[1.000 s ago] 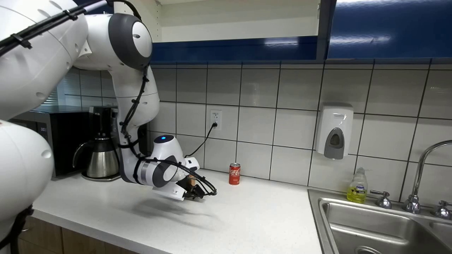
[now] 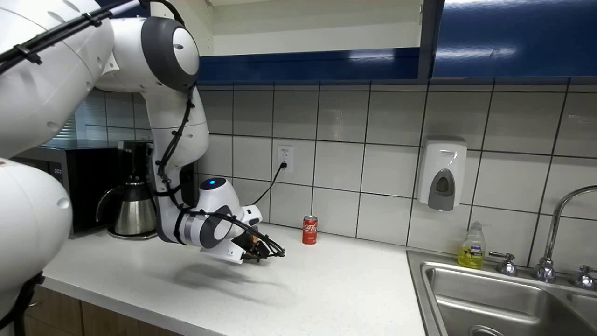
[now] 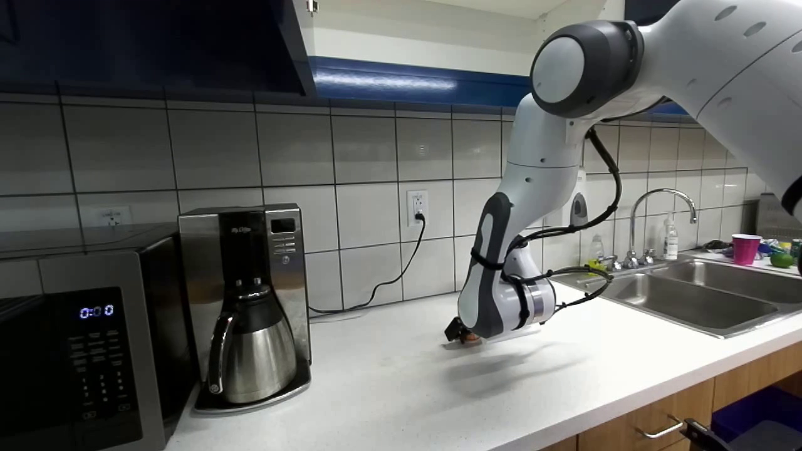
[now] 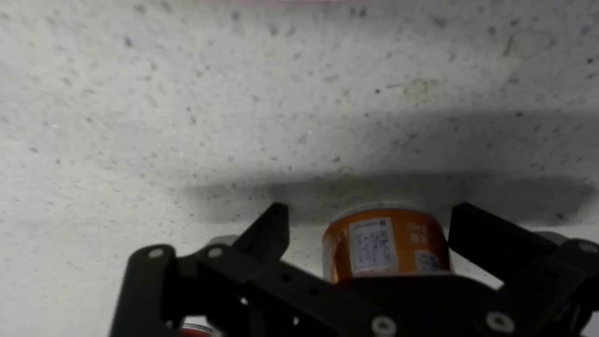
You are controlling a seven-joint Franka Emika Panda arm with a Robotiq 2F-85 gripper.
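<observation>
An orange can or jar (image 4: 412, 236) with a white printed label stands between the fingers of my gripper in the wrist view. The gripper is open: a gap shows on the can's left side, while on its right the finger looks very near, and contact cannot be told. Its lower part is hidden by the gripper body. From outside, only a sliver of the orange can (image 3: 471, 339) shows beside the low, tilted gripper, just over the counter. A red Coca-Cola can (image 2: 309, 230) stands upright by the tiled wall, apart from the gripper.
To the left are a coffee maker (image 3: 299, 316) with a steel carafe and a microwave (image 3: 141, 270). A sink (image 2: 481, 297) and yellow dish soap (image 2: 473, 249) lie to the right. Bare counter (image 2: 347, 291) spreads between. A power cord (image 3: 391, 282) hangs along the wall.
The arm and gripper have shifted very slightly to the left in exterior view 1. The red can has stayed where it was.
</observation>
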